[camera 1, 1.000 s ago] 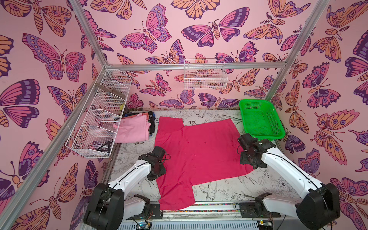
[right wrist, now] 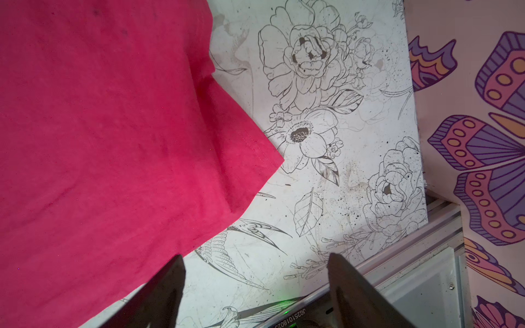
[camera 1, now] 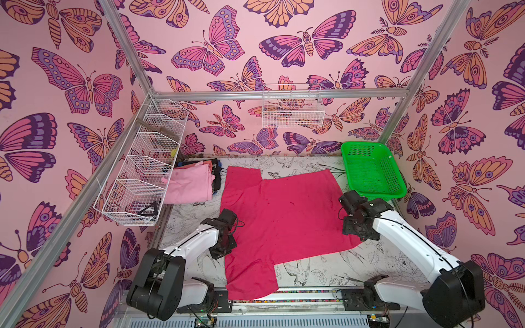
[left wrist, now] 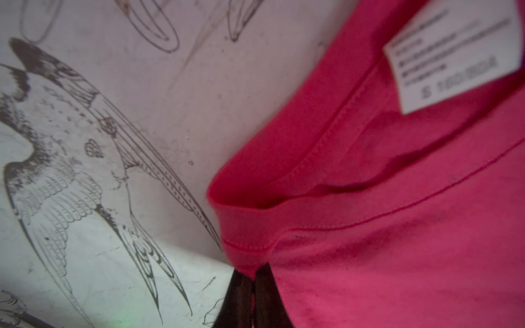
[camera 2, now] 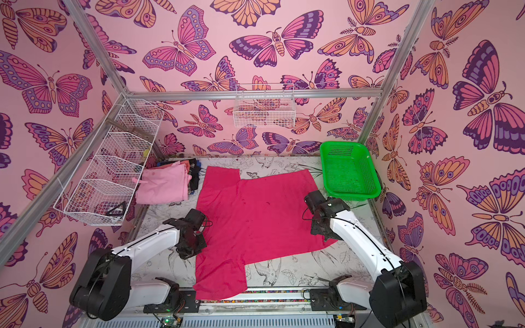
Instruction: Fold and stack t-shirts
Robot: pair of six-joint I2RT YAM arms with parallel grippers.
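A red T-shirt [camera 1: 289, 218] lies spread across the table, sleeves at top left and bottom left, hem to the right. My left gripper is shut at the collar [left wrist: 328, 196] on the shirt's left edge, its tips against the fabric; whether cloth is pinched between them is unclear. A white label [left wrist: 454, 54] shows inside the collar. My right gripper stands open over the shirt's lower right corner, where a small flap [right wrist: 246, 158] sticks out, with nothing between its fingers.
Folded shirts [camera 1: 186, 183] are stacked at the back left. A green basket [camera 1: 372, 166] sits at the back right. Wire baskets [camera 1: 136, 194] hang along the left wall. Bare table shows in front of the shirt's lower edge.
The left arm has shifted slightly since about a second ago. The right arm and the shirt look unchanged.
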